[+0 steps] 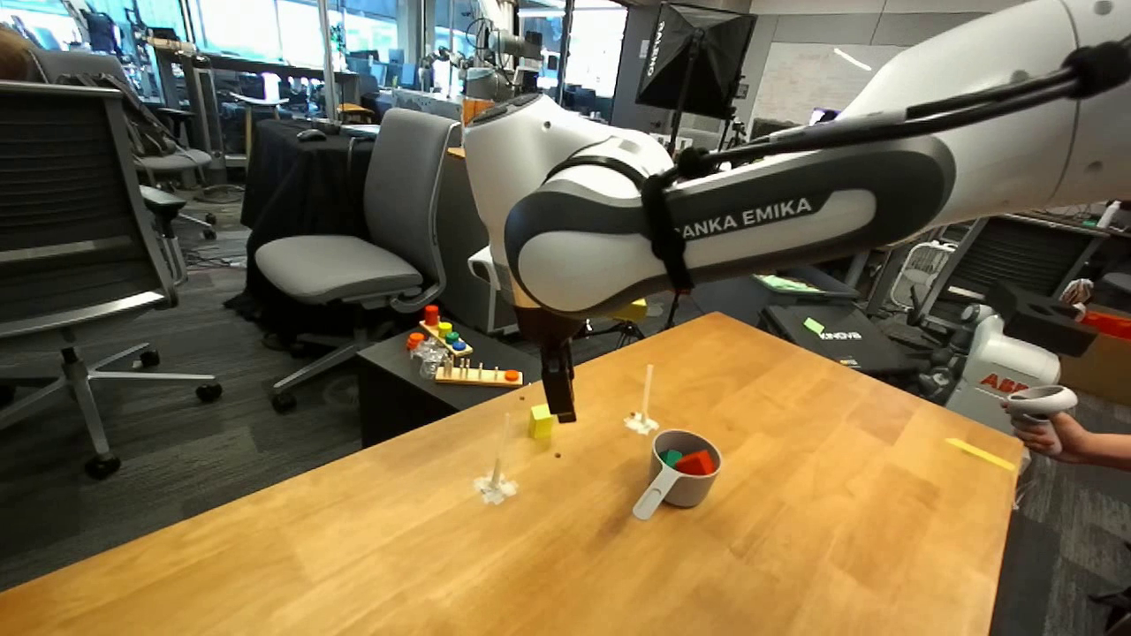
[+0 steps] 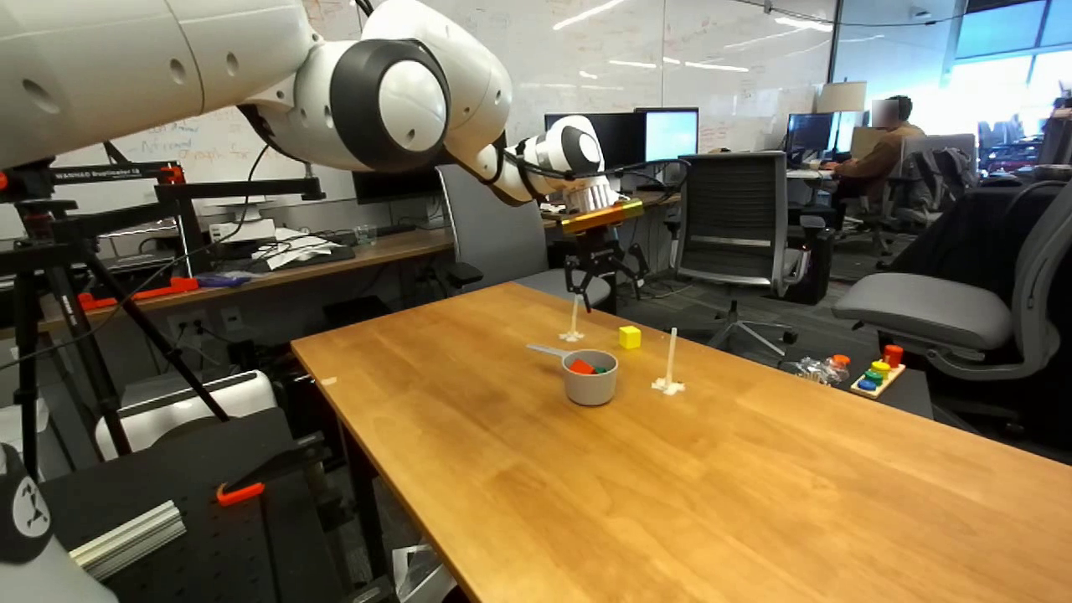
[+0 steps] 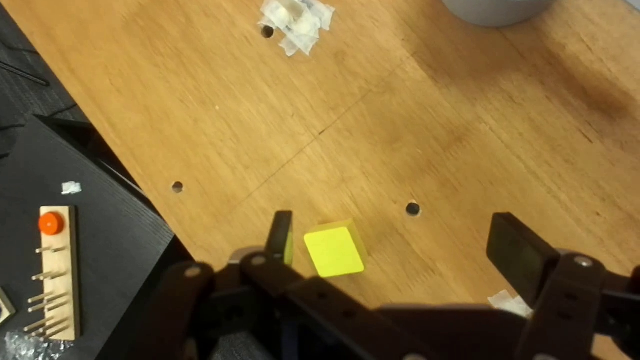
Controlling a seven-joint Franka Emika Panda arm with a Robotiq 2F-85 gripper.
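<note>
A yellow cube stands on the wooden table between two upright sticks. My gripper is open above the table and holds nothing. Seen from the wrist, the cube lies below the gap, closer to the left finger than to the right. In exterior view 2 the gripper hangs higher than the cube. A grey cup with a handle sits nearby; a red block and a green block lie inside it.
White tape fixes one stick behind the cup and another stick left of the cube. A side table with peg toys adjoins the table's edge. The near part of the tabletop is bare.
</note>
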